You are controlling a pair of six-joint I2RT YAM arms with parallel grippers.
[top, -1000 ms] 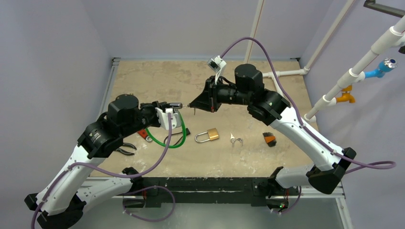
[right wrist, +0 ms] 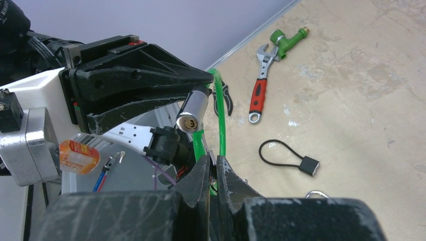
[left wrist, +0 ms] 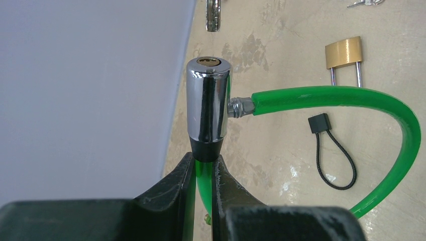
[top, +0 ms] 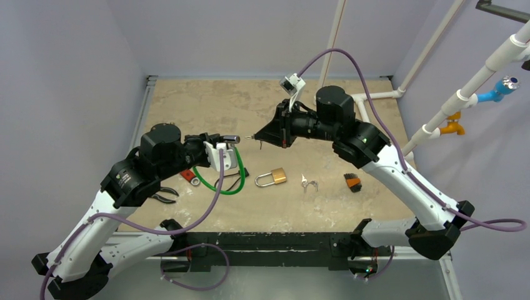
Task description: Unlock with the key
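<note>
My left gripper is shut on the chrome lock of a green cable lock (left wrist: pixel 208 100), its brass keyway (left wrist: pixel 208 62) showing at the free end. In the top view, my right gripper (top: pixel 256 137) faces that lock across a short gap, with a small key (top: pixel 249 137) at its fingertips, pointing left. In the right wrist view the right gripper's fingers are shut around something thin and silvery, hard to make out. The green cable (left wrist: pixel 382 105) hangs in a loop from the lock.
On the board lie a brass padlock (top: pixel 279 175), keys (top: pixel 309 185), a black looped seal (left wrist: pixel 319 123), an adjustable wrench (right wrist: pixel 258 95), pliers (top: pixel 164 199) and an orange-black brush (top: pixel 352 182). Pipes with taps (top: pixel 451 125) run along the right wall.
My right gripper has drawn back to the right with the key, opening a gap to the lock where the key's tip reached it before. The left arm holds still.
</note>
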